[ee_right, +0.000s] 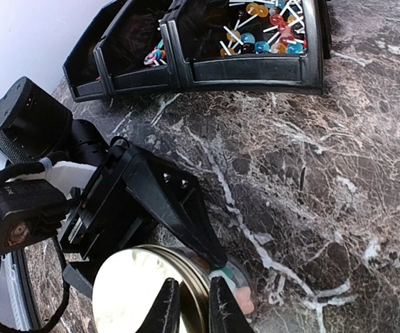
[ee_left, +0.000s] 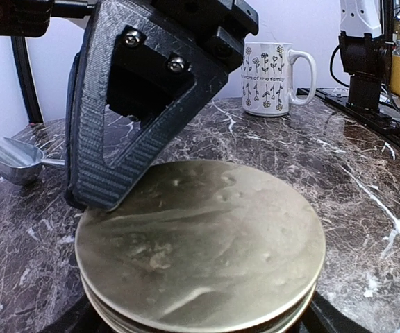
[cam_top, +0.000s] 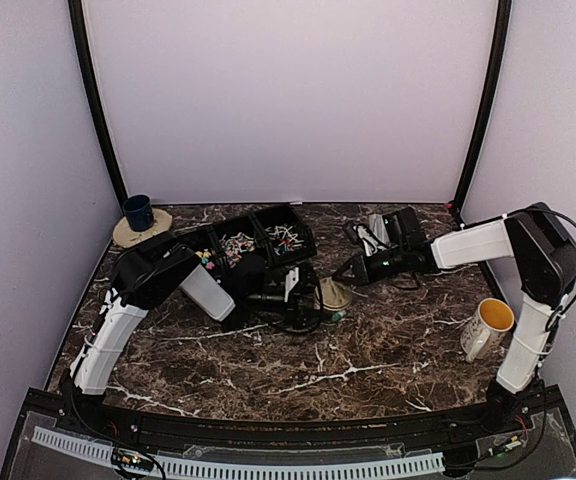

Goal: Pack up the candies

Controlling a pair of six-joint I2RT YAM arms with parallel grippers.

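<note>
A jar (ee_right: 240, 283) with pastel candies inside stands on the dark marbled table, a round gold lid (ee_left: 207, 243) over its top. My left gripper (cam_top: 310, 298) is open around the jar, one black finger (ee_right: 179, 208) lying along its far side in the right wrist view; the other is mostly hidden. From the right, my right gripper is shut on the lid's edge, its narrow fingertips on either side of the rim. Behind the jar is a black divided tray (cam_top: 313, 240) holding lollipops and other candies in separate compartments.
A metal scoop (ee_left: 19, 159) lies beyond the jar, near the right arm. A white flowered mug (cam_top: 476, 335) stands at the right, and a dark blue cup (cam_top: 139, 213) on a round wooden coaster (cam_top: 122, 235) at the back left. The front of the table is clear.
</note>
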